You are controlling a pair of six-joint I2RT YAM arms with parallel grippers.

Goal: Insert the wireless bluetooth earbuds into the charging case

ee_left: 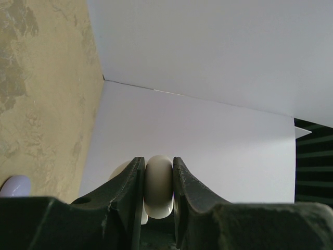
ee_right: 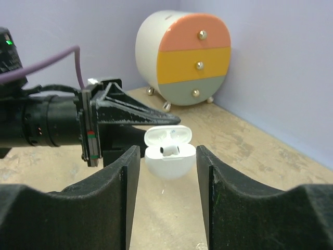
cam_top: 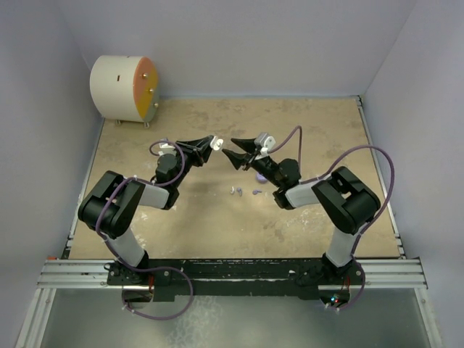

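Observation:
The white charging case (cam_top: 217, 145) is held up by my left gripper (cam_top: 210, 143), which is shut on it; in the right wrist view the case (ee_right: 169, 161) has its lid raised and something small stands in it. My right gripper (cam_top: 228, 148) is just right of the case and apart from it, its fingers parted with nothing seen between them. In the left wrist view the case's pale end (ee_left: 158, 187) shows between my fingertips.
Small pieces (cam_top: 257, 191) lie on the tan table (cam_top: 326, 123) below the arms, near a lilac object (cam_top: 261, 177). A white drum with coloured panels (cam_top: 123, 87) stands at the back left.

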